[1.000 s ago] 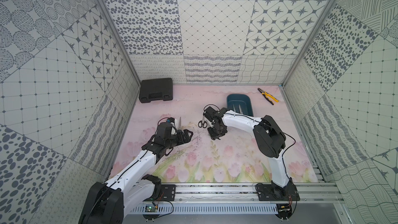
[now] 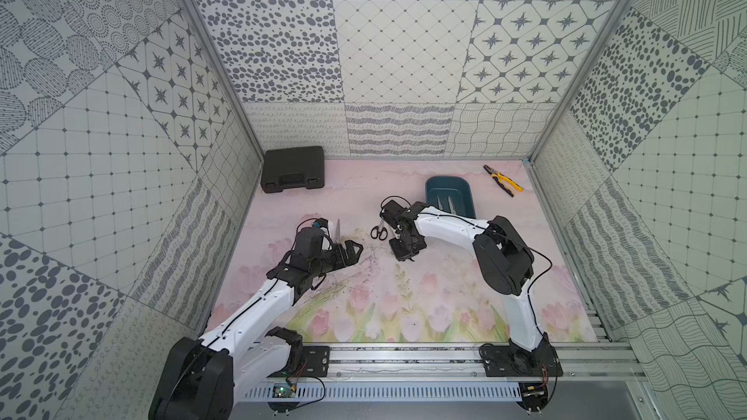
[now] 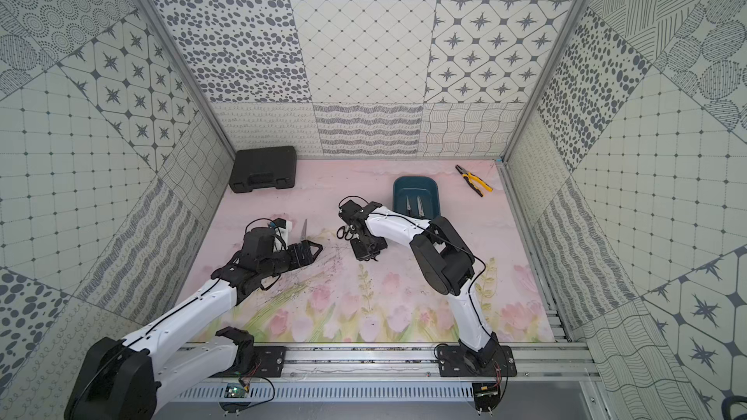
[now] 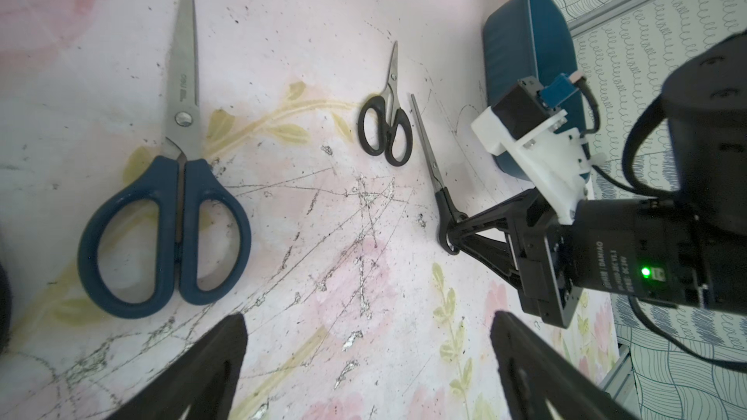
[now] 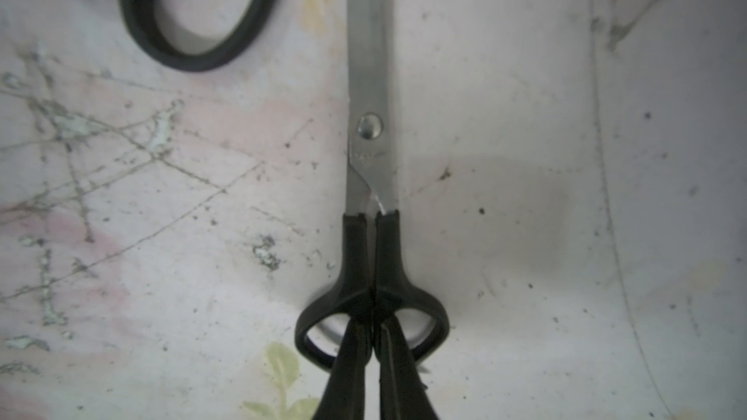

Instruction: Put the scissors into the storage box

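The blue storage box (image 2: pixel 447 182) stands behind my right arm, with scissors inside. Black-handled long scissors (image 5: pixel 369 249) lie on the table under my right gripper, whose fingertips are close together at the handle loops; whether they grip is unclear. Small black scissors (image 4: pixel 373 109) lie left of these. Large blue-handled scissors (image 4: pixel 163 241) lie below my left gripper, which is open with nothing between its fingers.
A black case (image 2: pixel 292 163) lies at the back left. Yellow pliers (image 2: pixel 505 182) lie at the back right, beside the box. The front of the table is mostly clear.
Both arms have shifted very slightly since a second ago; otherwise little differs.
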